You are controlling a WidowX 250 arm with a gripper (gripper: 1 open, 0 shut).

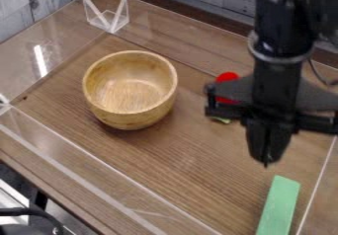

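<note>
My gripper (264,152) hangs over the right half of the table, its black body filling much of that side; its lower fingers are blurred, shut with nothing seen between them. Below it a long green object (279,204) lies at the lower right. Behind the gripper body, a red object (226,81) is mostly hidden, with a small piece of green just under it.
A wooden bowl (129,89) stands left of centre. A white wire-like holder (106,14) sits at the back left. The lower middle of the table (132,180) is bare. A dark cable or part lies at the bottom left edge.
</note>
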